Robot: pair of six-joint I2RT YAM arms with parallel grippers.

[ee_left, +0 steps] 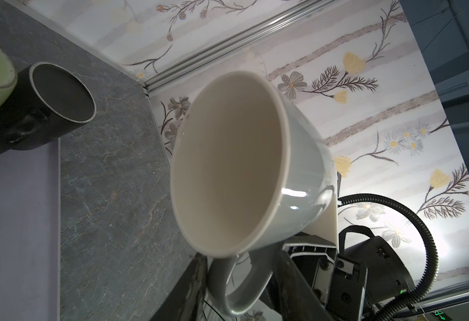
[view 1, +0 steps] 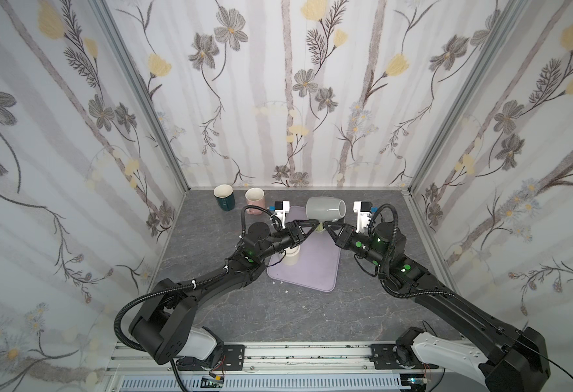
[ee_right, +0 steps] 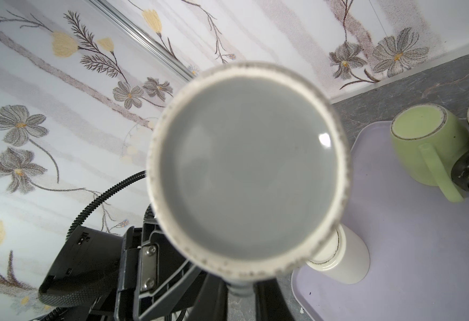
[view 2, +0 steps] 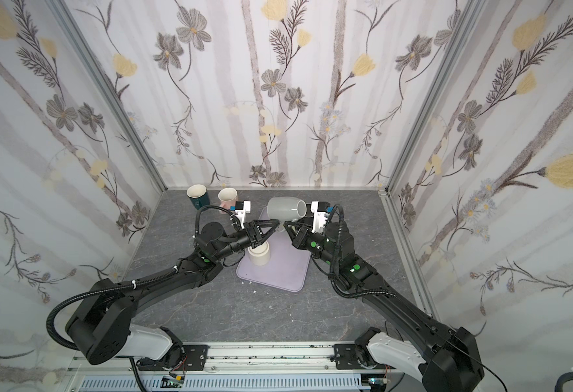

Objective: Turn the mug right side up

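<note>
A grey mug [view 1: 325,207] [view 2: 286,207] is held in the air on its side between both grippers, over the tray [view 1: 302,277]. In the left wrist view its white opening [ee_left: 229,160] faces the left gripper [view 1: 313,224], whose fingers are part open on either side of the handle [ee_left: 221,283] below. The right gripper [view 1: 327,225] reaches in from the mug's other end, below the grey base [ee_right: 247,165] in its wrist view, shut on what appears to be the same handle, which is partly hidden there.
On the tray are an upside-down green mug [ee_right: 427,155], a black mug [ee_left: 47,107] and a white mug [ee_right: 341,256]. Teal [view 1: 224,198] and pink [view 1: 255,198] mugs stand at the back left. The counter is clear at the front and right.
</note>
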